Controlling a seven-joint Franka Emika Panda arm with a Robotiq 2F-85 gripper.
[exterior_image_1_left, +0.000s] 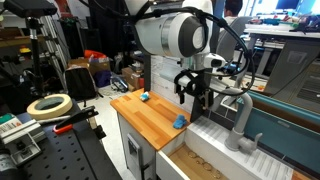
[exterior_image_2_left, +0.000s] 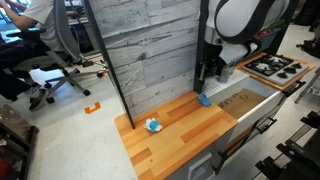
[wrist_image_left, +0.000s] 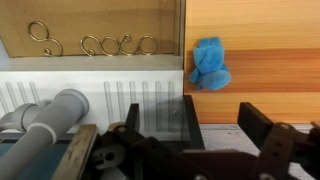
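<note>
Above the wooden counter's back edge hangs my gripper (exterior_image_1_left: 191, 101), facing down. In the wrist view the gripper's two dark fingers (wrist_image_left: 263, 126) stand wide apart, with nothing seen between them. A small blue plush-like thing (wrist_image_left: 209, 64) lies on the wooden counter (wrist_image_left: 255, 65), ahead of the fingers and apart from them. The same blue thing (exterior_image_1_left: 180, 122) shows near the counter's right end in the first exterior view. A second small blue and white thing (exterior_image_2_left: 152, 125) rests on the counter's other end.
An open drawer (exterior_image_1_left: 188, 161) with curly metal pieces (wrist_image_left: 120, 45) inside adjoins the counter. A grey faucet (exterior_image_1_left: 241, 120) rises by the white ribbed drainboard (wrist_image_left: 150, 95). A panelled wall (exterior_image_2_left: 165, 72) runs behind the counter, whose middle is clear.
</note>
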